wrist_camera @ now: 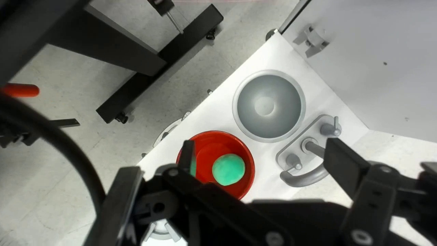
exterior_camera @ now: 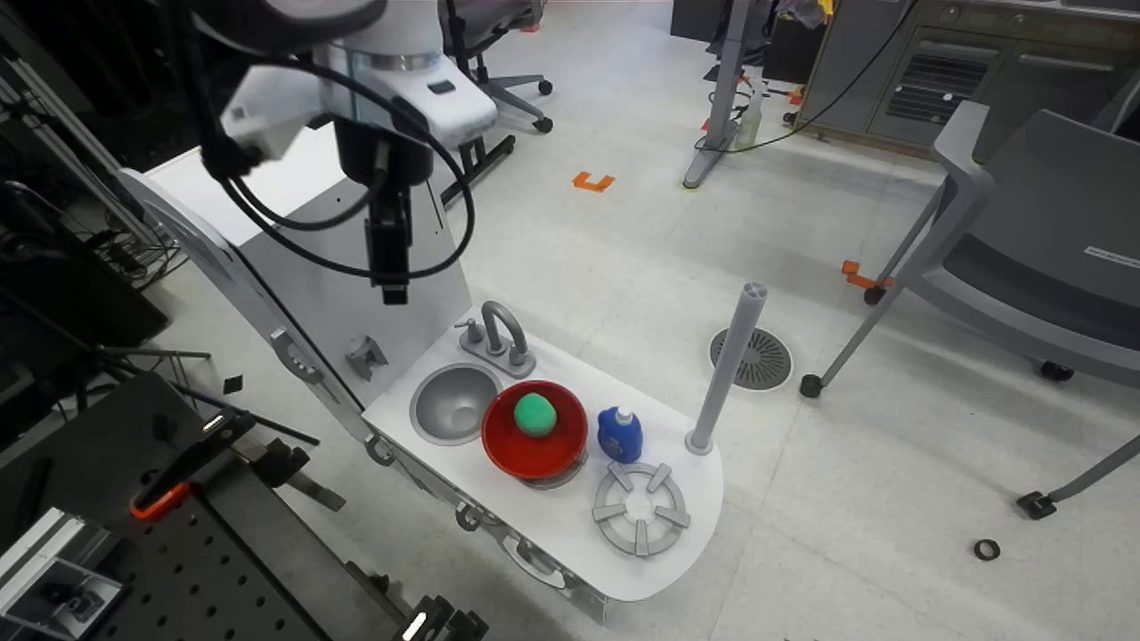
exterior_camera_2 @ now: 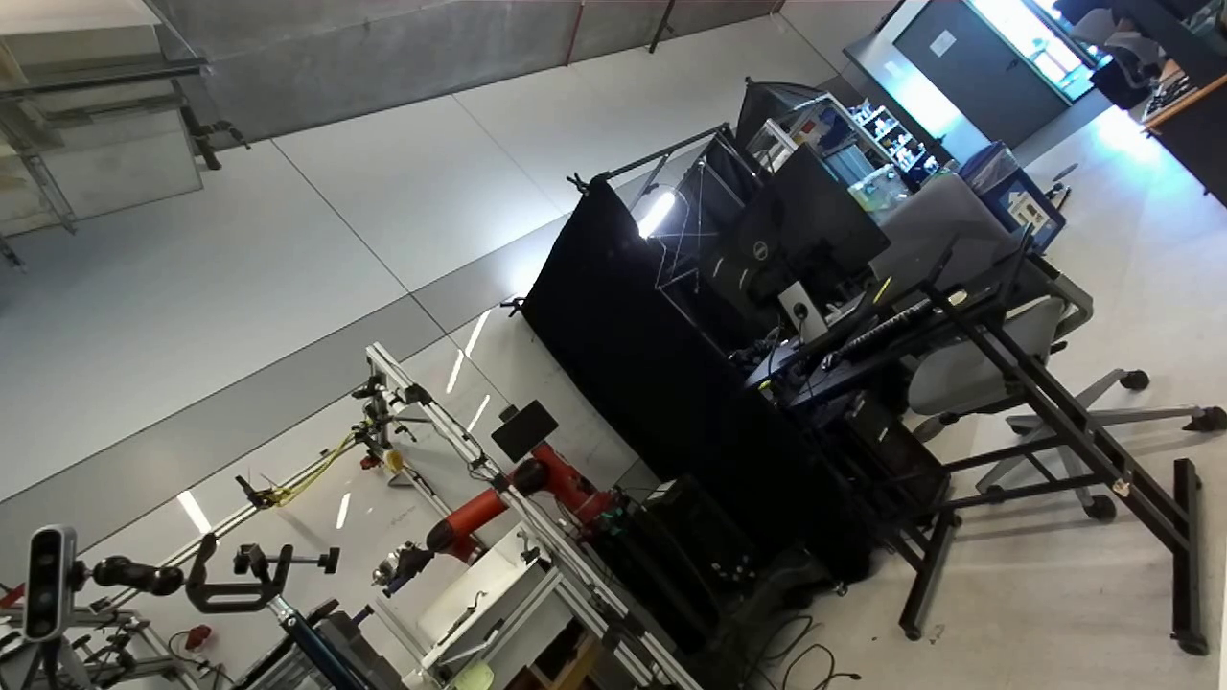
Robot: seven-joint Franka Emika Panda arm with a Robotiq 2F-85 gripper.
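Observation:
A round green object [exterior_camera: 535,415] lies inside the red bowl [exterior_camera: 507,448] on the toy kitchen's white counter [exterior_camera: 665,563]. High above the counter at upper left, my gripper [exterior_camera: 393,290] points down, clear of everything on it. From the wrist view, its fingers [wrist_camera: 347,166] stand wide apart with nothing held. Between and below them the green object [wrist_camera: 228,169] shows in the red bowl [wrist_camera: 245,185], whose near edge is covered by the gripper's body. The second exterior view does not show the bowl.
Beside the bowl is the grey sink [exterior_camera: 455,404] with its tall faucet [exterior_camera: 502,340]. A blue bottle [exterior_camera: 620,434], a grey burner [exterior_camera: 640,509] and an upright grey post [exterior_camera: 727,369] occupy the other end. The white cabinet [exterior_camera: 353,240] rises behind the sink.

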